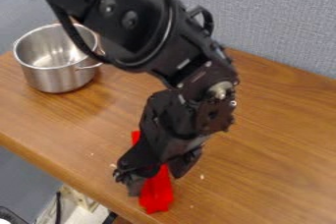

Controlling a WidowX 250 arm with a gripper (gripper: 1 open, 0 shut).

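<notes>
My black gripper (pixel 157 169) is lowered over a red object (pixel 156 195) near the front left edge of the wooden table, with its fingers open on either side of it. The object lies lengthwise toward the front edge; its middle is mostly hidden by the gripper, so I cannot tell whether the fingers touch it.
A steel pot (pixel 55 66) stands at the back left of the table. The right side of the table is clear up to the grey wall behind. The table's edge runs along the lower left.
</notes>
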